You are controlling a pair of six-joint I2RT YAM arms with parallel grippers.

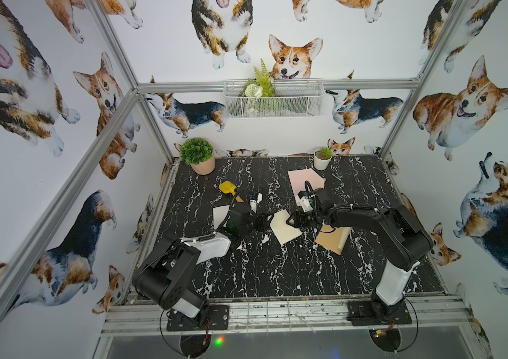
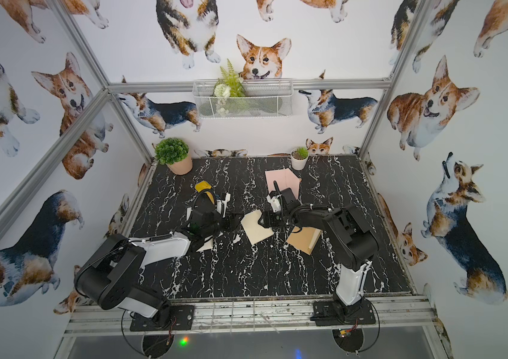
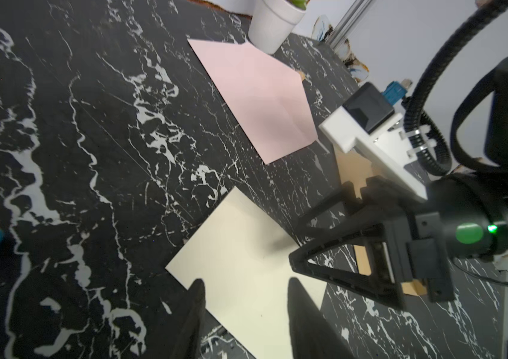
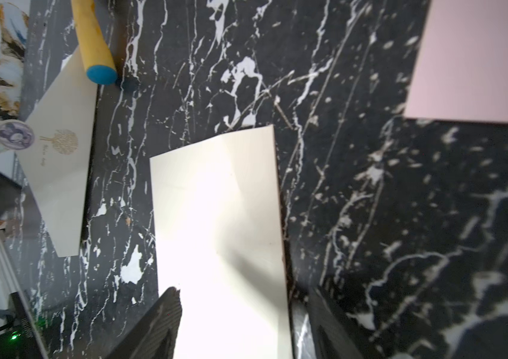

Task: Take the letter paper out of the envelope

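Observation:
A plain cream sheet or envelope (image 1: 284,227) lies flat near the middle of the table, between my two grippers; which of the two it is I cannot tell. My left gripper stands open above its left part, nothing held between the fingers. Open as well is my right gripper, with the cream piece (image 4: 218,227) lying under and ahead of its fingers. In the left wrist view, the right gripper's finger (image 3: 331,278) reaches over the right edge of the cream piece. Further left, a pale envelope (image 4: 56,155) carries a purple seal and a gold tree print.
A pink envelope (image 1: 301,179) lies behind the right gripper, and a brown one (image 1: 333,241) partly under the right arm. A yellow handle (image 4: 93,42) with a blue end rests near the pale envelope. Potted plants stand at the back; the front table area is clear.

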